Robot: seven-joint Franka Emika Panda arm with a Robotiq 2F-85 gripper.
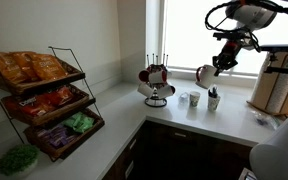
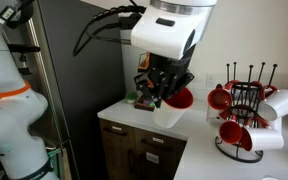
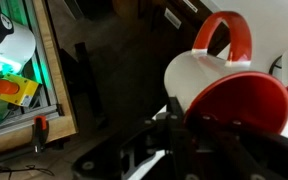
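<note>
A white mug with a red inside and red handle (image 3: 219, 75) hangs in the air above the counter. My gripper (image 1: 219, 69) is shut on its rim, as the wrist view shows with the dark fingers against the mug's near edge. In exterior view 2 the mug (image 2: 172, 112) appears below the gripper (image 2: 160, 96), tilted, its red inside partly showing. The exact contact of the fingers is hard to make out there.
A wire rack (image 2: 246, 92) holding several red-and-white mugs stands on the white counter (image 1: 134, 115). White cups (image 1: 194, 99) sit near the window, below the gripper. A shelf of snack bags (image 1: 46, 105) is at the left. Counter between shelf and rack is clear.
</note>
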